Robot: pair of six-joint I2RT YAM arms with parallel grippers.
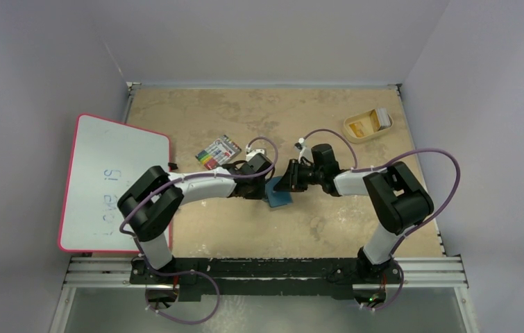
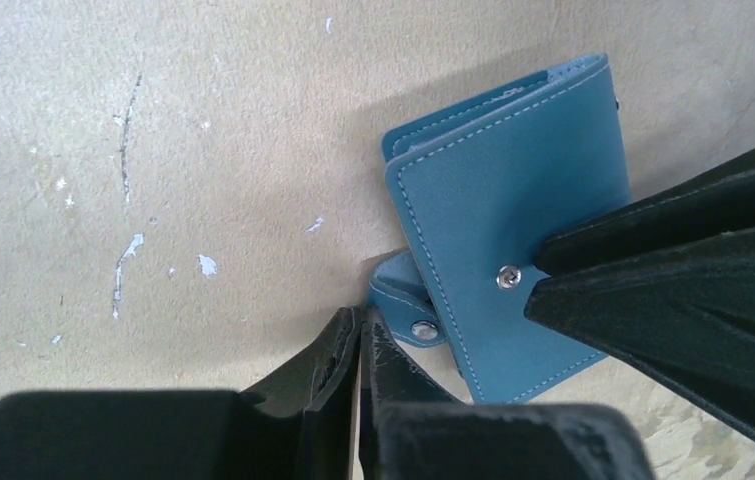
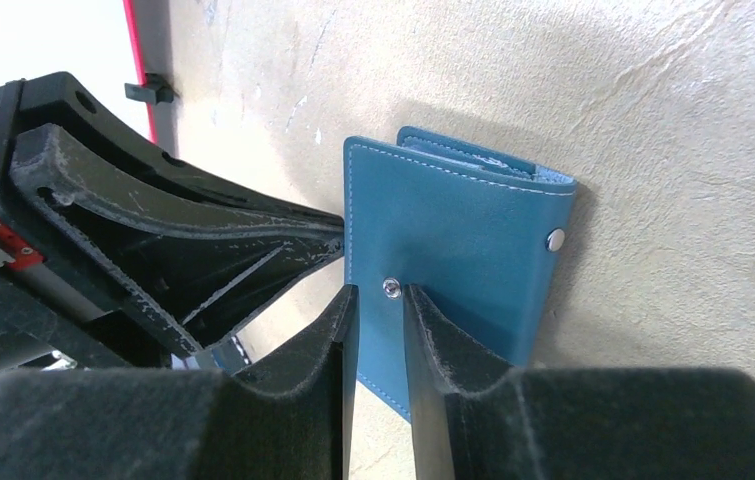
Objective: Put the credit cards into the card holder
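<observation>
In the left wrist view the blue card holder (image 2: 508, 180) lies folded over on the table, a metal snap on its upper face. Its short strap (image 2: 403, 295), with another snap, sticks out at the side by my left gripper, which is shut with its tips against or just beside the strap and nothing visible between them. Over the holder, my right gripper stands slightly open, its tips close to the face snap. Whether they touch the leather I cannot tell. No credit cards are clearly recognisable in the holder.
A beige tray (image 1: 351, 130) with golden and pale items stands at the far right. Behind my left arm lies a colourful flat pack (image 1: 217, 152). A whiteboard (image 1: 116, 180) covers the left side. The table's front and back middle are clear.
</observation>
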